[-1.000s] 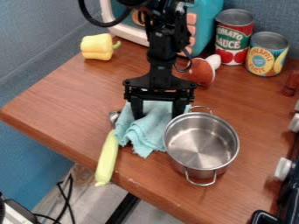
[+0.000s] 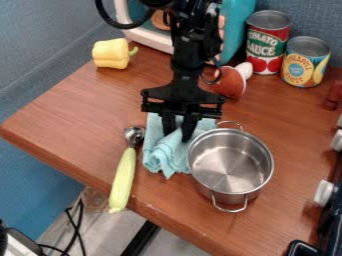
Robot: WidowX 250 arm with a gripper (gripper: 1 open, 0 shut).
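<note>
My gripper (image 2: 178, 126) is lowered over a light teal cloth (image 2: 168, 157) at the middle of the table, its black fingers at the cloth's upper part; whether they are closed on it is hard to tell. A steel pot (image 2: 230, 167) stands just right of the cloth. Left of the cloth lies a metal scoop (image 2: 134, 135) with a pale yellow handle (image 2: 123, 182).
At the back are a yellow pepper (image 2: 112, 54), a tomato sauce can (image 2: 267, 42), another can (image 2: 305, 61) and a red-and-white object (image 2: 230, 82). A black appliance (image 2: 321, 225) edges the right. The table's left part (image 2: 67, 130) is clear.
My gripper has shifted slightly, and the cloth beneath it has drawn in narrower, uncovering more of the metal utensil at its left.
</note>
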